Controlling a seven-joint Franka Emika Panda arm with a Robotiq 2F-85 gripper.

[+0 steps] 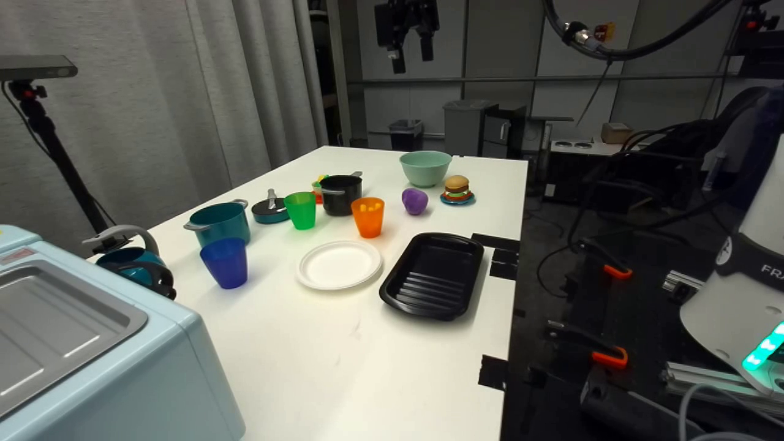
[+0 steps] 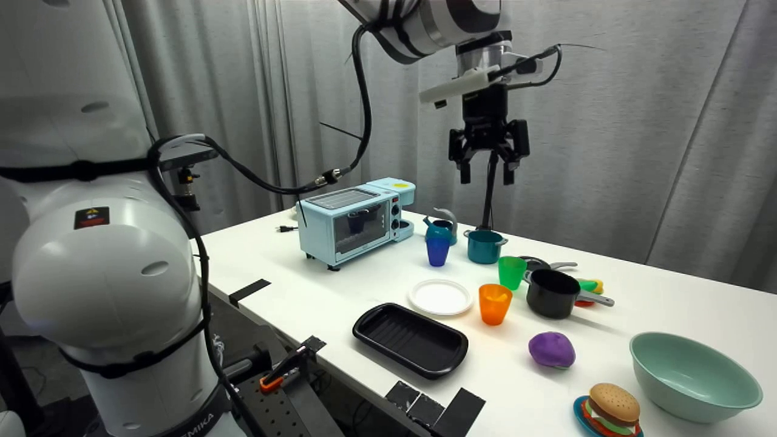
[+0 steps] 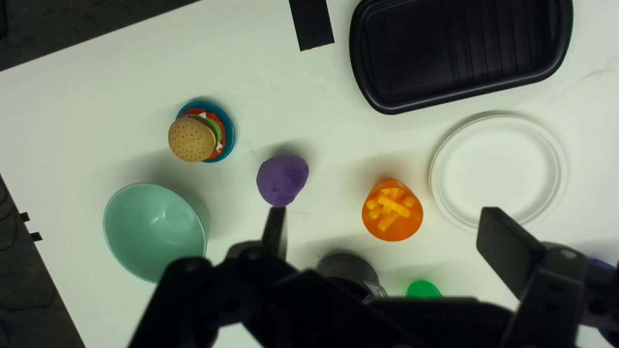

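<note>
High above the white table my gripper (image 2: 487, 175) hangs open, its two fingers wide apart and nothing between them. In the wrist view, an orange cup (image 3: 392, 210) holding yellow pieces shows in the gap ahead of the fingers. A purple rounded object (image 3: 282, 179) lies just past the left fingertip. The white plate (image 3: 500, 168) is beyond the right finger. A green cup (image 2: 512, 272) and a black pot (image 2: 551, 292) stand beside the orange cup; in the wrist view my gripper partly covers both. A toy burger (image 2: 613, 405) sits on a small blue plate.
A black baking tray (image 1: 433, 273) rests near the table's edge. Toward the back are a blue cup (image 1: 225, 262), a teal pot (image 1: 220, 223) and a light-blue toaster oven (image 2: 357, 221). A mint bowl (image 2: 692, 375) stands at the far end. The table's front left is bare.
</note>
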